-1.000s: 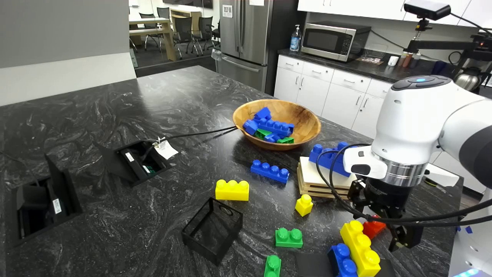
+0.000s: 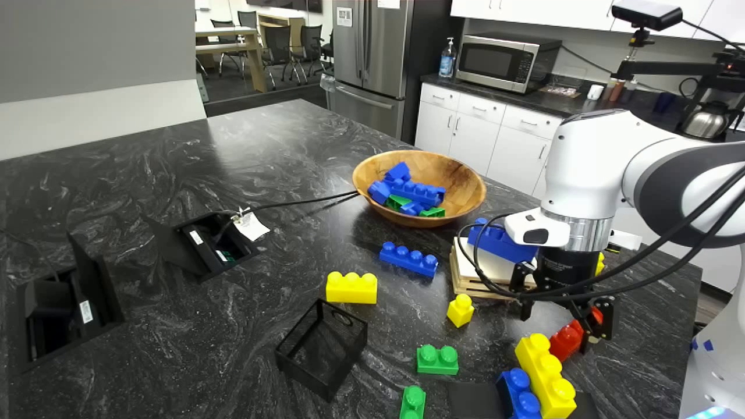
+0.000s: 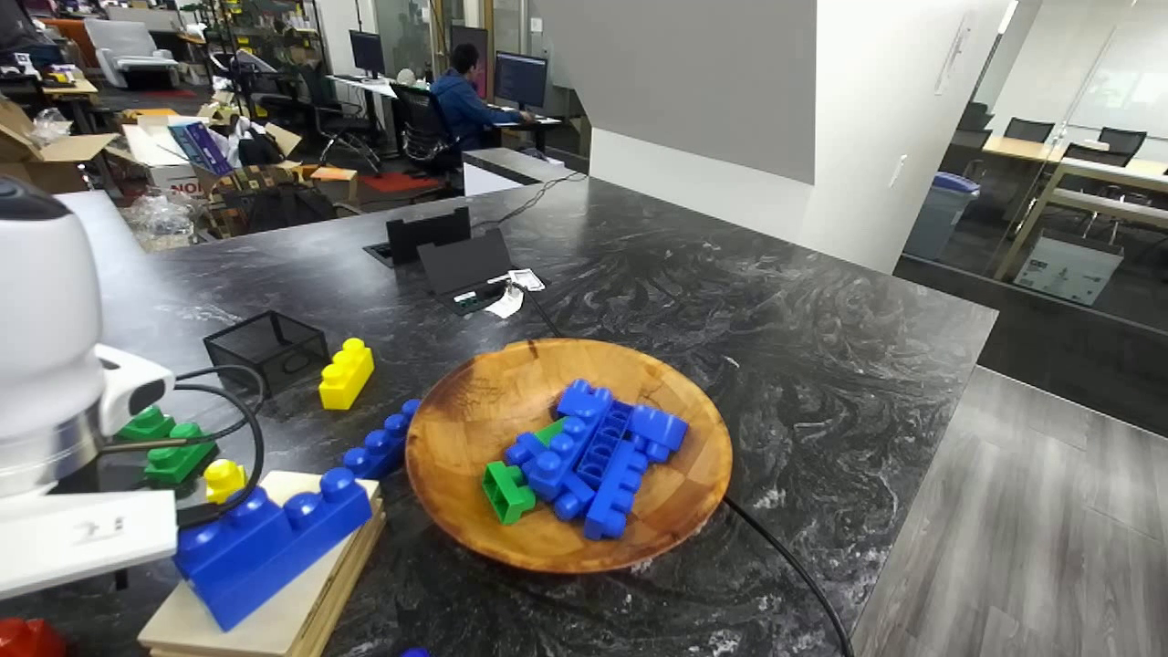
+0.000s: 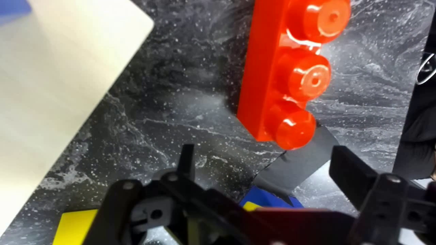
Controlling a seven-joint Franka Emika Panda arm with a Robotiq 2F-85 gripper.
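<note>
In exterior view 1 my gripper (image 2: 564,329) hangs low over the right side of the table, by a red brick (image 2: 564,342). The wrist view shows a long red brick (image 4: 265,77) with three studs in view, lying beyond the fingertips. My gripper is open there, its two fingers (image 4: 347,167) wide apart. Bare table and a dark grey strip (image 4: 302,159) show between them. A dark red shape (image 4: 302,220) at the bottom is blurred and partly covered by the gripper. In exterior view 2 only a red corner (image 3: 29,637) shows.
A blue brick (image 2: 499,243) rests on a stack of wooden boards (image 2: 461,269) beside the gripper. Yellow and blue bricks (image 2: 545,377) stand in front. The wooden bowl (image 2: 454,209) holds blue and green bricks. A black mesh box (image 2: 307,370) sits left; the table's far left has open black cable hatches.
My arm and gripper have shifted left in exterior view 1, closer to the boards, and the gripper's angle has turned. More red shows by the fingers. The loose bricks in front look unmoved.
</note>
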